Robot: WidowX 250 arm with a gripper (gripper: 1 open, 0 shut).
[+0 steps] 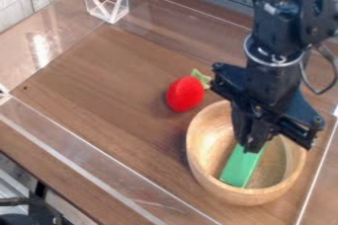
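A wooden bowl [211, 175] sits at the lower right of the table, holding a green rectangular block [243, 166]. My dark gripper [251, 142] points down into the bowl from above, shut, its tips over the block's upper end; whether they touch it I cannot tell. A red tomato-like object [185, 95] with a green top lies just left of the gripper, outside the bowl.
The wooden table [93, 91] is clear across its left. Transparent edging with a small clear bracket [106, 6] runs along its borders. A dark arm part crosses the top.
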